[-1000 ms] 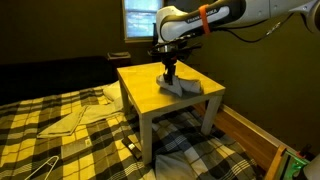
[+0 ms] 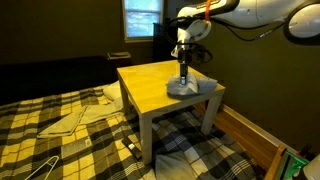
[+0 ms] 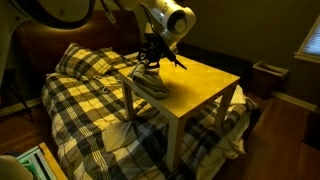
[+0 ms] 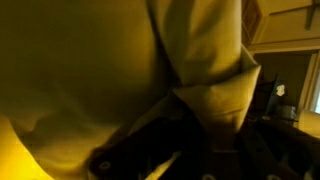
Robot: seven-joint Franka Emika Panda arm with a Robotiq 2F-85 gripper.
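A light grey cloth (image 2: 188, 85) lies bunched near the front corner of the small table. In the second exterior view the cloth (image 3: 149, 82) sits at the table's edge beneath the arm. My gripper (image 2: 183, 72) points down onto it, shut on a fold. Close up in the wrist view, the cloth (image 4: 90, 70) fills most of the picture, and a fold (image 4: 222, 100) of it runs down between the dark fingers. The fingertips themselves are hidden by fabric and shadow.
Bare wood shows on the table (image 2: 148, 77) left of and behind the cloth. Around it spreads a bed with a plaid blanket (image 2: 85, 145), where folded cloths (image 2: 68, 122) and a small dark object (image 2: 131, 147) lie. A window (image 2: 143, 18) is at the back.
The arm and gripper have moved a little to the right over the last second. The cloth's near part has shifted with them, and its shape has become more bunched.
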